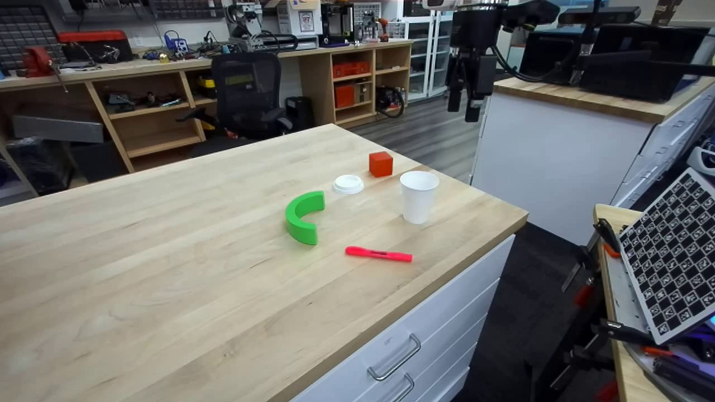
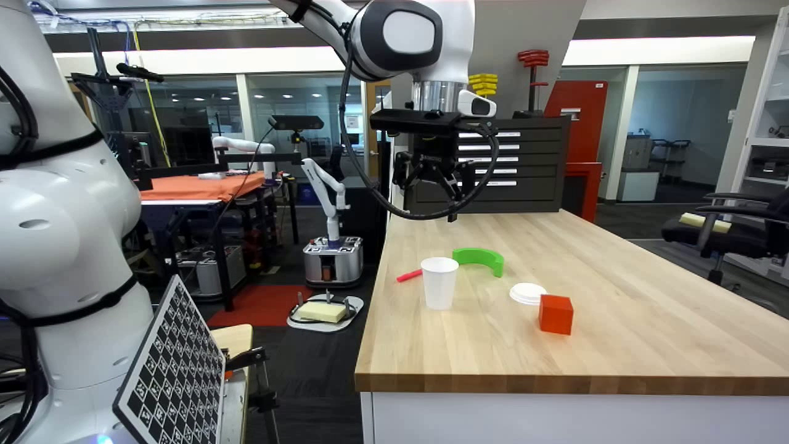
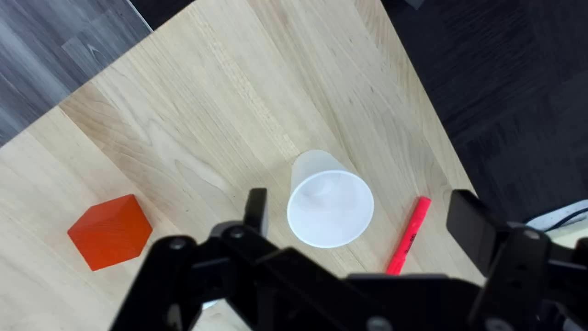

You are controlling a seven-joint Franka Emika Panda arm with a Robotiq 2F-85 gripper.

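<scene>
My gripper is open above the table, its two fingers wide apart and nothing held between them. In the wrist view a white cup (image 3: 330,209) stands upright below, seen between the fingers, along with a pink-red marker (image 3: 409,234) lying flat nearer the right finger. An orange-red cube (image 3: 110,231) sits left of the cup. A white lid (image 1: 348,184) and a green half-ring (image 1: 303,218) rest on the table in the first exterior view; in the wrist view the gripper body hides most of the lid. The second exterior view shows the gripper (image 2: 433,203) well above the cup (image 2: 439,282).
The wooden table (image 1: 201,268) is bare over its long left part in the first exterior view. Cup and marker lie close to the table's drawer-side edge. A patterned board (image 1: 677,254) stands beside the robot's base, off the table.
</scene>
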